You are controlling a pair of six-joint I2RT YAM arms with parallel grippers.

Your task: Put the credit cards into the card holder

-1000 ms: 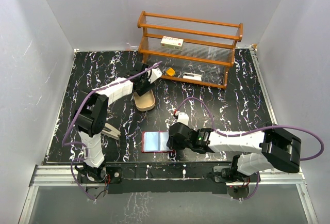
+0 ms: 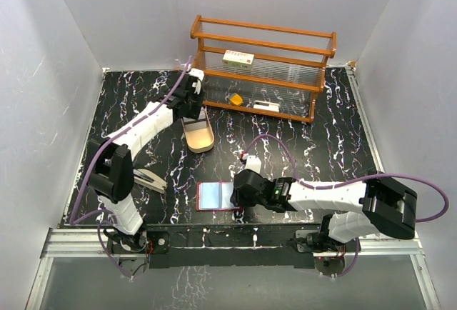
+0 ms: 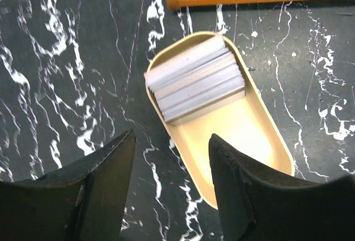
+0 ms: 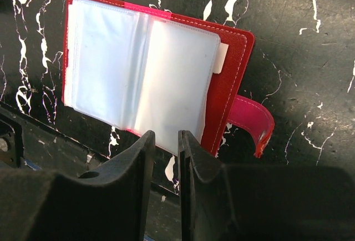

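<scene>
A cream tray (image 3: 249,141) holds a stack of pale cards (image 3: 194,77) in its upper part. My left gripper is over the tray's near side, fingers apart with nothing between them. The red card holder (image 4: 233,69) lies opened flat with clear sleeves (image 4: 166,80) and a pink strap (image 4: 255,119). My right gripper hangs over its lower edge, fingertips a small gap apart, nothing seen between them.
A wooden rack (image 2: 263,81) with a box (image 2: 238,58) and small items stands at the back. A beige object (image 2: 153,183) lies at the left. The middle and right of the black table are mostly clear.
The left arm has swung, its gripper rising clearly over the tray. The right arm has stayed in place.
</scene>
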